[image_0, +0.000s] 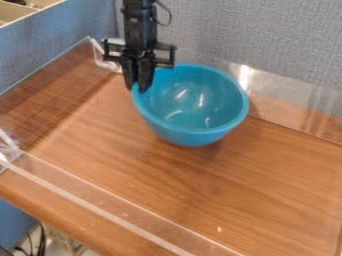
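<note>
A teal plastic bowl (198, 110) is at the back middle of the wooden table, tilted slightly, its opening facing up. My black gripper (140, 78) is shut on the bowl's left rim, coming down from above. Whether the bowl's bottom rests on the table cannot be told.
The wooden table (214, 200) is bare in front and to the right. A blue-grey padded wall (40, 55) runs along the left, a grey wall (267, 45) along the back. Clear plastic strips edge the table, and cables show at the lower left.
</note>
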